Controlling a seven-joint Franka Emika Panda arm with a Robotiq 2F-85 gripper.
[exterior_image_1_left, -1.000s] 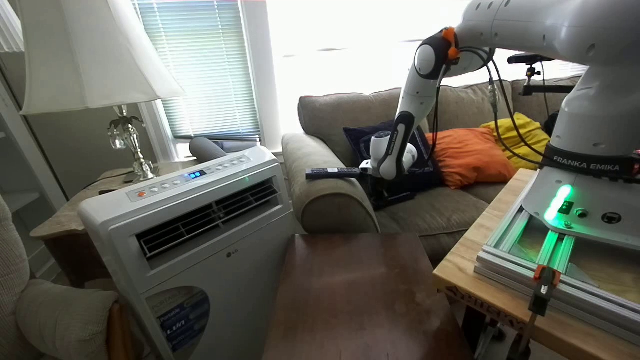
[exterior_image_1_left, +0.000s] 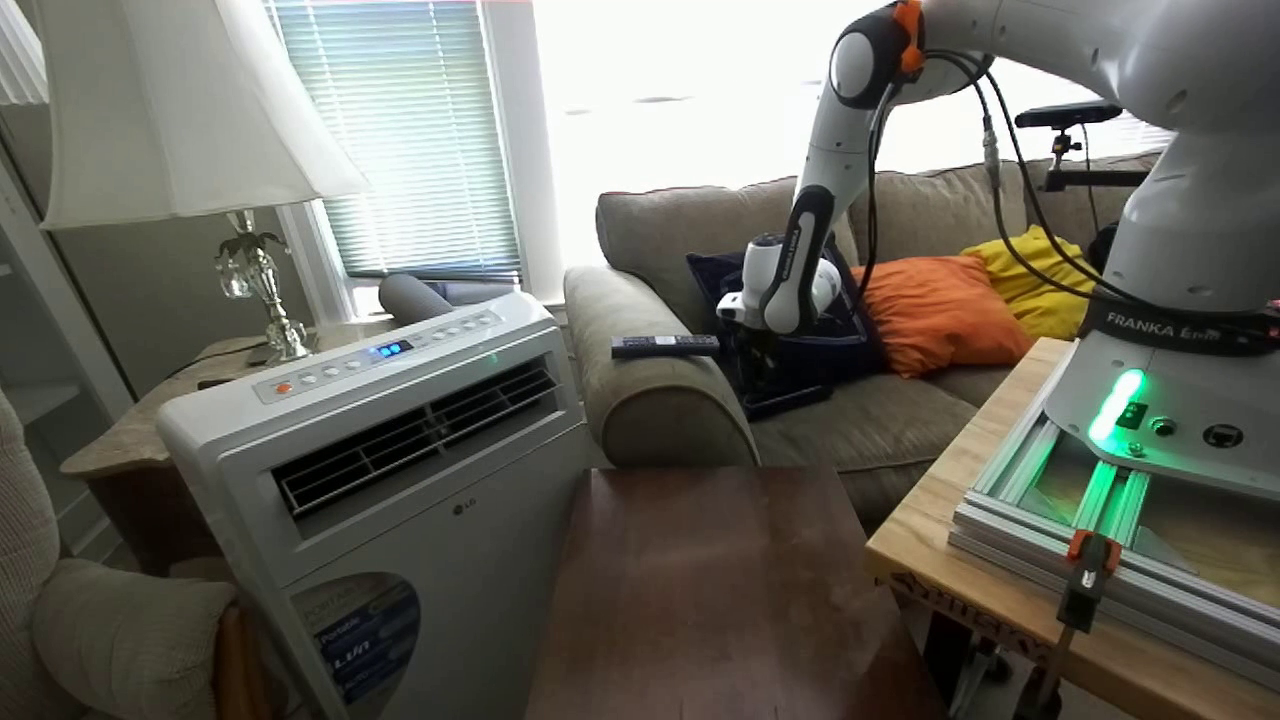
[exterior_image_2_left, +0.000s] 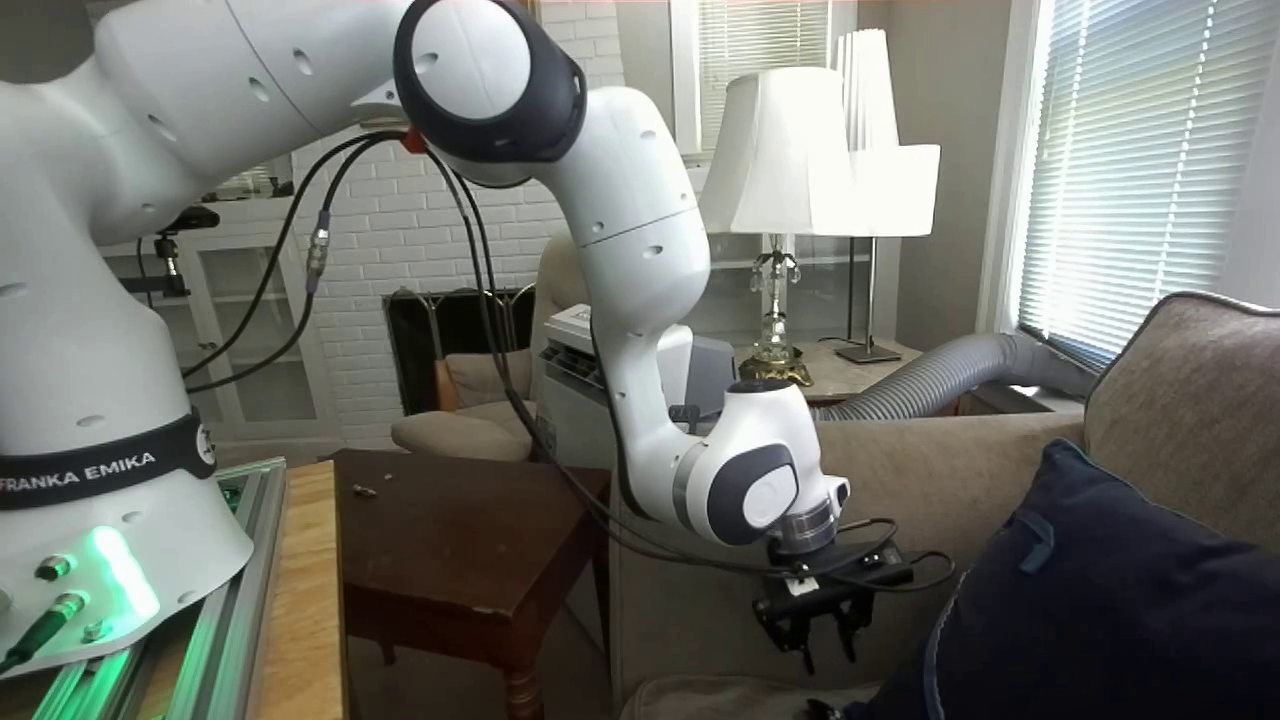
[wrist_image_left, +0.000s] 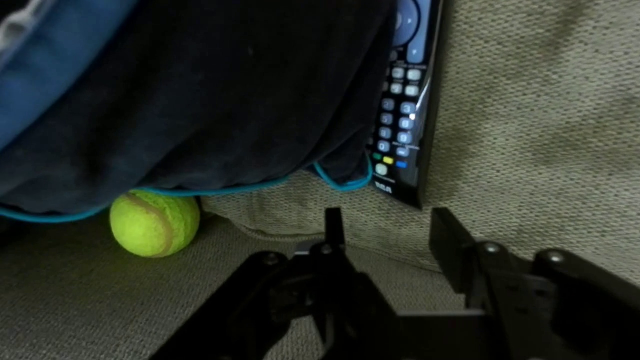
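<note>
My gripper stands part open above the sofa seat, its fingers apart and nothing between them. Just ahead of the fingertips in the wrist view lies a black remote (wrist_image_left: 414, 144) on the beige cushion, its left edge partly under a navy pillow (wrist_image_left: 240, 102) with turquoise piping. A yellow-green tennis ball (wrist_image_left: 155, 223) rests by the pillow's edge, left of the fingers. In exterior view 2 the gripper (exterior_image_2_left: 830, 660) hangs pointing down beside the pillow (exterior_image_2_left: 1080, 600). Another dark remote (exterior_image_1_left: 666, 346) lies on the sofa's armrest.
The sofa armrest (exterior_image_1_left: 654, 408) stands close to the hand. Orange (exterior_image_1_left: 942, 312) and yellow (exterior_image_1_left: 1038, 278) pillows sit further along the sofa. A brown wooden table (exterior_image_1_left: 732, 588) and a white portable air conditioner (exterior_image_1_left: 480, 504) stand in front; the tabletop is mostly clear.
My hand has risen above the sofa seat, with the wrist slightly higher in exterior view 1. The armrest remote and the pillows look unmoved.
</note>
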